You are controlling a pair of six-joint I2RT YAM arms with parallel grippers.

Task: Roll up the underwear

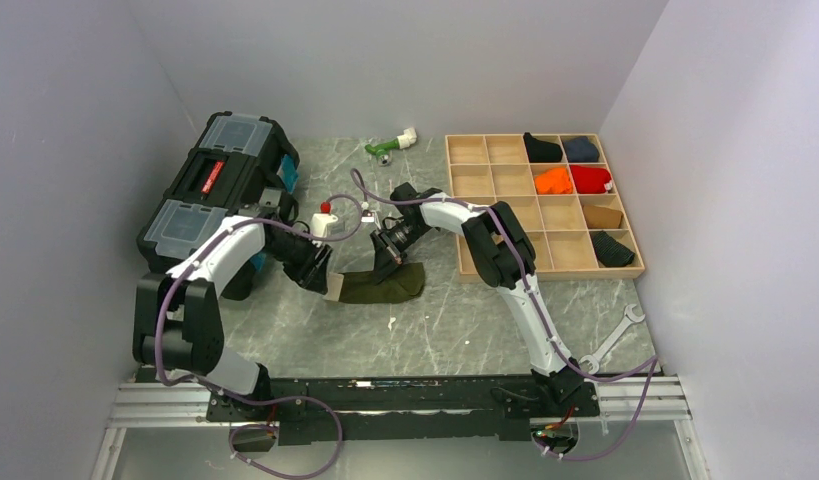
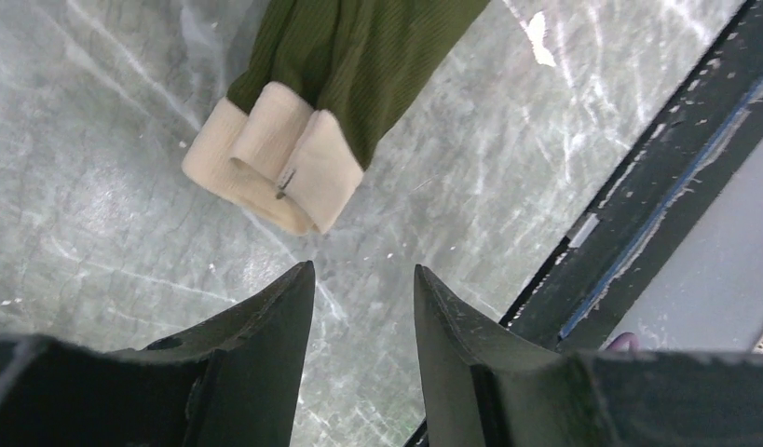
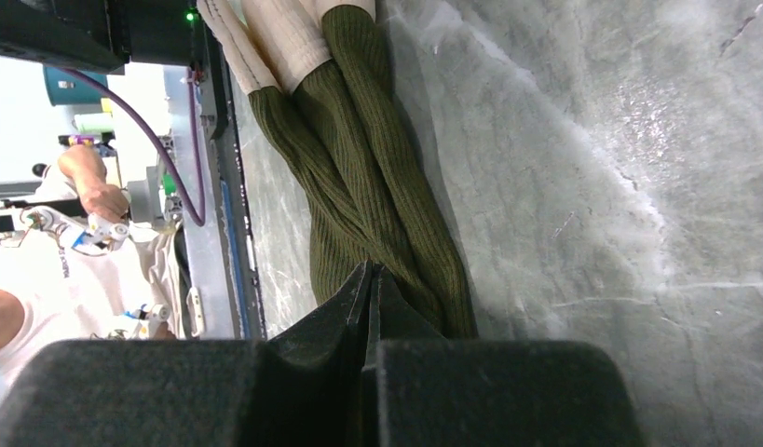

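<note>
Dark green underwear (image 1: 385, 287) with a beige waistband (image 2: 323, 169) lies folded lengthwise into a strip on the grey table. Its waistband end points left in the top view and shows loose folded layers. My left gripper is parted, its fingers (image 2: 286, 326) apart with only bare table between them, just off the waistband end. At the strip's upper edge, my right gripper (image 1: 387, 273) is shut on the green cloth; in the right wrist view its fingertips (image 3: 363, 279) pinch the fabric, and what lies beneath them is hidden.
A wooden divided box (image 1: 472, 181) stands at the right, several compartments holding rolled cloths. Black toolboxes (image 1: 210, 185) stack close behind the left arm. A wrench (image 1: 615, 335) lies front right. Table in front of the underwear is clear.
</note>
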